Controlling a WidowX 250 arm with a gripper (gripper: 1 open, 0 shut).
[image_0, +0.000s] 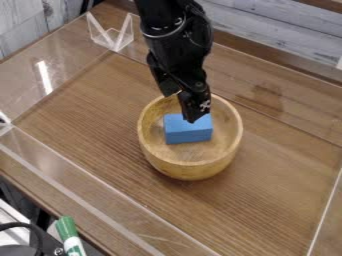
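A blue block (186, 129) lies in a round wooden bowl (187, 167) at the middle of the table. My black gripper (185, 100) hangs over the back of the bowl, just above the block, with its fingertips open. It partly hides the bowl's back rim, and whether it touches the block I cannot tell.
A clear plastic object (111, 25) stands at the back left. A green and white pen-like item (70, 237) and a black cable (23, 228) are at the front left. The wooden table around the bowl is mostly clear.
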